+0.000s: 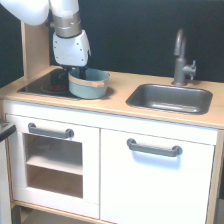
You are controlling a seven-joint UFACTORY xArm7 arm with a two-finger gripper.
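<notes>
A blue-grey pot sits at the right side of the dark stove top, partly over the burner area. My gripper points down at the pot's left rim, its dark fingers low against or just inside that edge. The fingertips are too small and dark to show whether they are apart or closed on the rim.
To the right, a metal sink with a grey faucet is empty. Bare wooden counter lies between pot and sink. Below, an open-fronted compartment has a shelf; the white cabinet door is closed.
</notes>
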